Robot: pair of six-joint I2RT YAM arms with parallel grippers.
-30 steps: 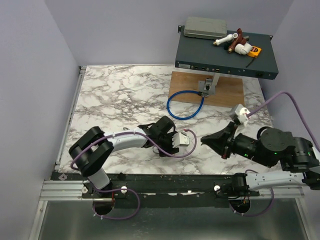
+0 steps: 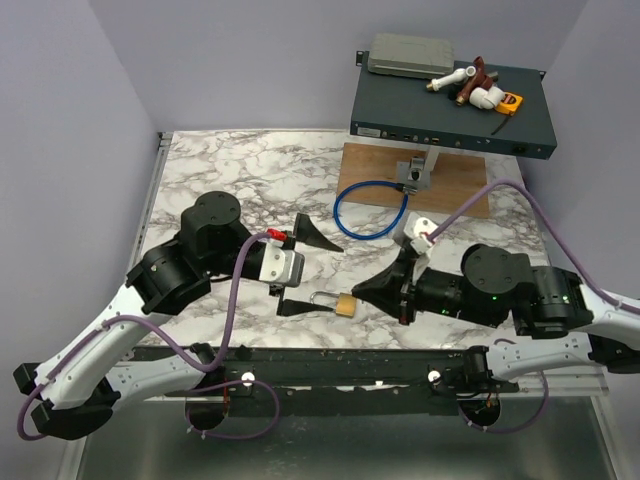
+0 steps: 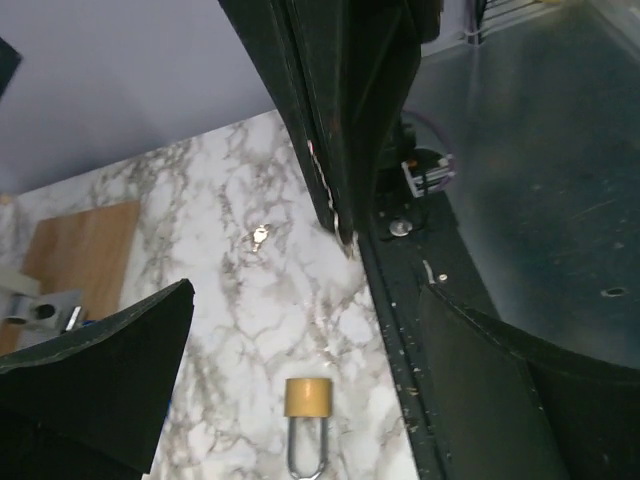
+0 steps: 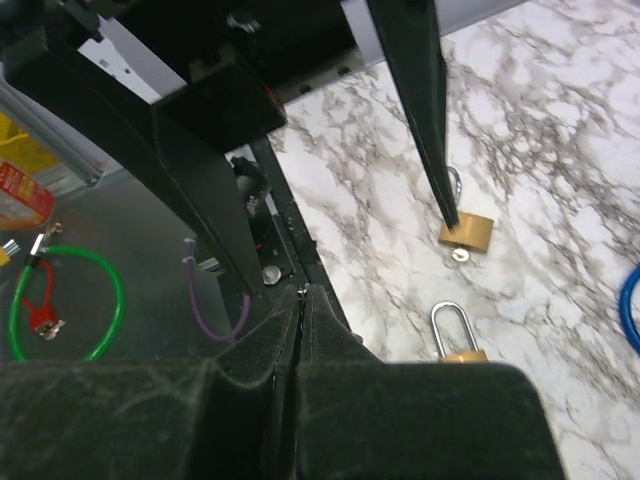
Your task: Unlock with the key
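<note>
A brass padlock (image 2: 345, 305) lies on the marble-patterned table, its shackle pointing left. Above it, my left gripper (image 2: 335, 278) is open with nothing in its grasp; in the left wrist view the padlock (image 3: 308, 397) shows below the gap between the fingers. My right gripper (image 2: 357, 290) is shut, pointing left close by the padlock in the top view. A thin shiny line runs along its fingers in the left wrist view, too unclear to name. A small key-like piece (image 3: 261, 235) lies on the table. In the right wrist view, a second padlock (image 4: 463, 356) is partly covered by my gripper.
A blue cable loop (image 2: 338, 215) lies behind the grippers, beside a wooden board (image 2: 455, 190) with a metal fixture. A raised black shelf (image 2: 455, 115) carries several items at the back right. The table's back left is clear.
My left gripper was low over the padlock; it has risen, come nearer the top camera and spread open, uncovering the padlock. My right gripper has moved left toward it.
</note>
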